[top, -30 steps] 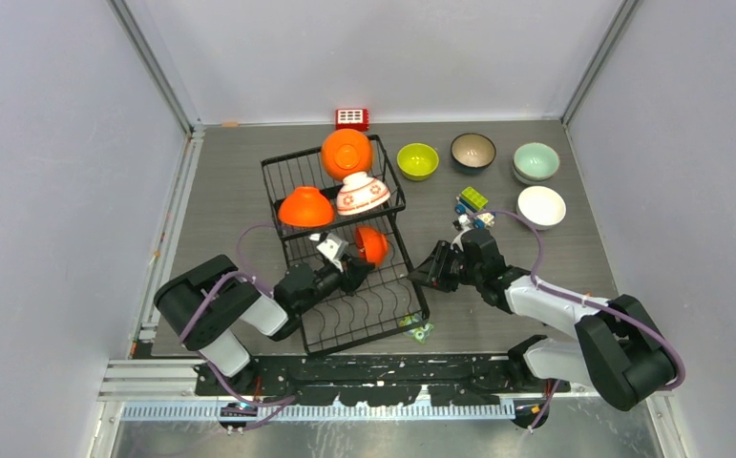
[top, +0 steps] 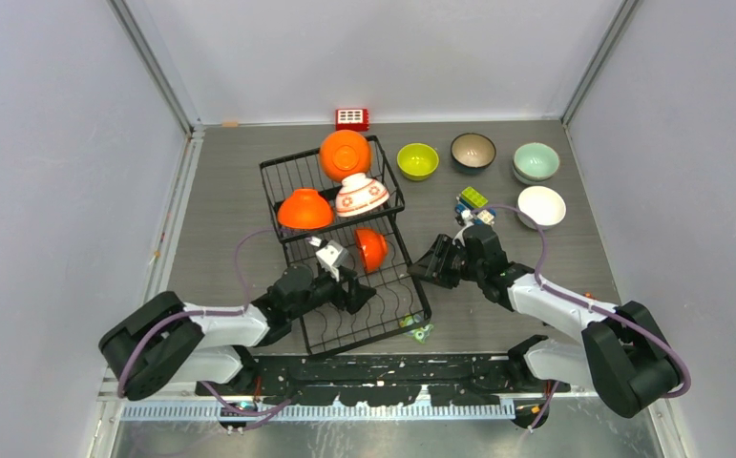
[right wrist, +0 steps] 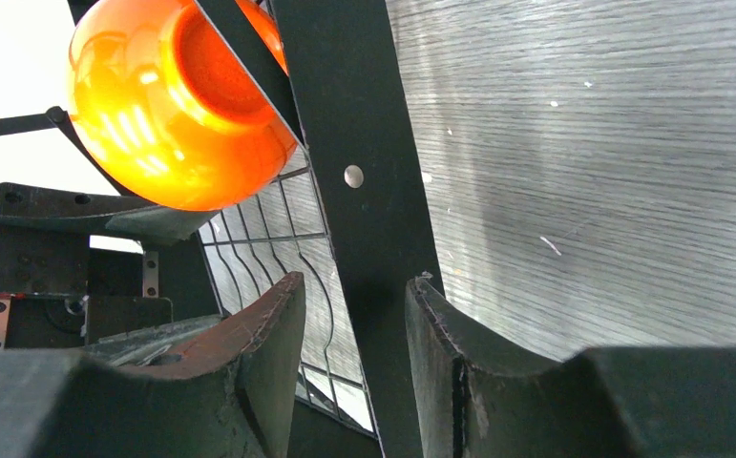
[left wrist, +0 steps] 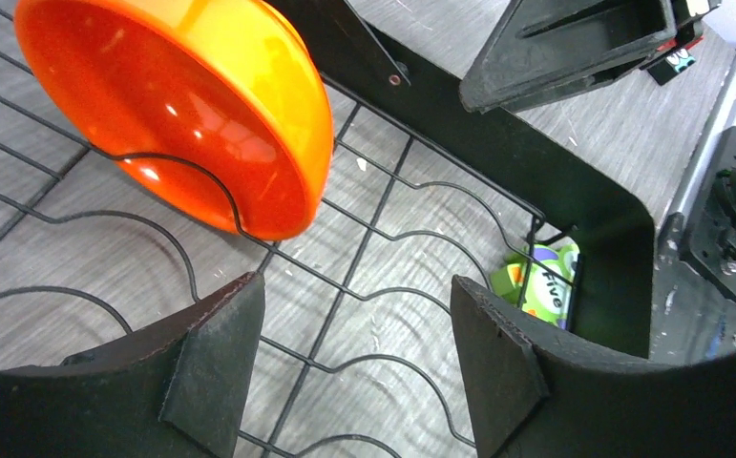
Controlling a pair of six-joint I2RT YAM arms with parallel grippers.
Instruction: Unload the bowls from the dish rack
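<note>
An orange bowl (top: 371,248) stands tilted on its side in the dish rack's lower tier (top: 364,334); its inside faces the left wrist camera (left wrist: 173,105). Just below and left of it is my left gripper (top: 354,291), open, its fingers apart over bare wires. At the rack's right bar, my right gripper (top: 435,267) is shut on the black bar (right wrist: 373,229). The upper tier holds two more orange bowls (top: 346,155) (top: 304,210) and a white patterned bowl (top: 360,198).
Yellow (top: 417,161), brown (top: 473,151), green (top: 536,162) and white (top: 541,206) bowls stand on the table to the right. Toy blocks (top: 473,198) lie near them. A small green toy (left wrist: 545,286) lies under the rack's near corner.
My left gripper has backed away down and left from the lower orange bowl, with its arm swinging left. The right arm has barely moved.
</note>
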